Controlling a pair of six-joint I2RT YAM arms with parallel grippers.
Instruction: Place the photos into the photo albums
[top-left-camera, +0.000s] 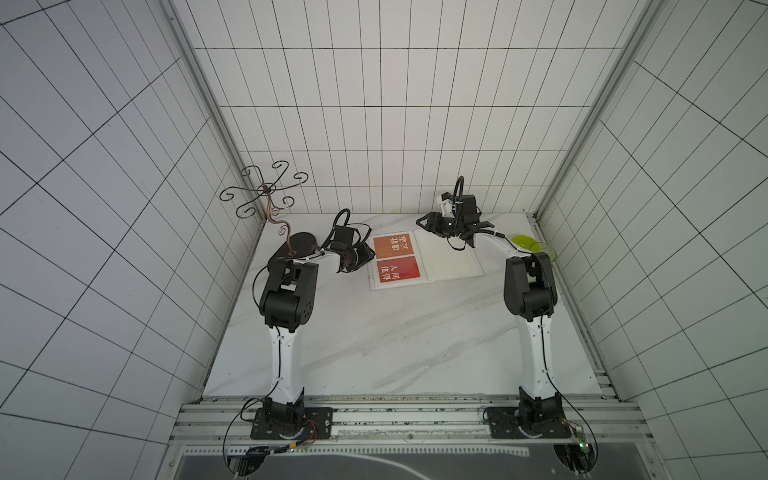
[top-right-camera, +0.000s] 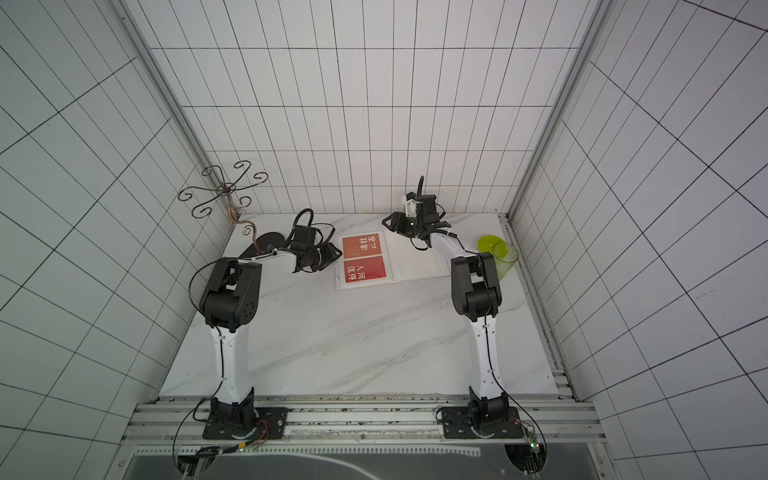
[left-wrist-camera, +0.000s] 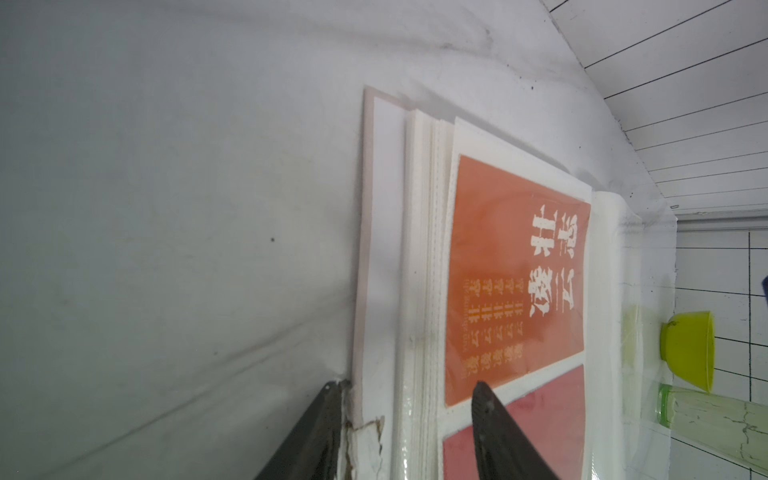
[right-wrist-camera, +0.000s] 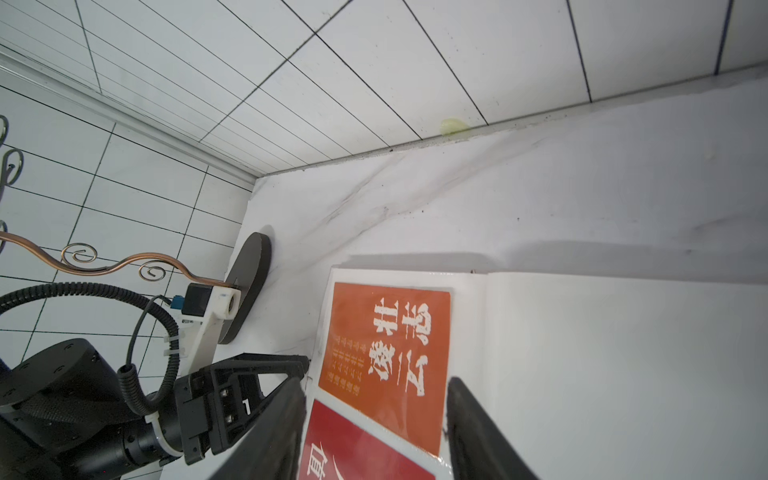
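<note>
An open photo album (top-left-camera: 448, 264) lies at the middle back of the table. Its left page shows an orange card (left-wrist-camera: 512, 272) above a red card (left-wrist-camera: 520, 424), both lying flat in the page; its right page (right-wrist-camera: 624, 368) is blank. My left gripper is open at the album's left edge, with that edge between its fingers. My right gripper stands open above the album's upper part, with no object between its fingertips.
A metal stand with curled arms (top-left-camera: 266, 189) on a dark base is at the back left. A lime cup (left-wrist-camera: 688, 344) and a clear container (left-wrist-camera: 712, 424) stand at the right. The front table (top-left-camera: 408, 344) is clear.
</note>
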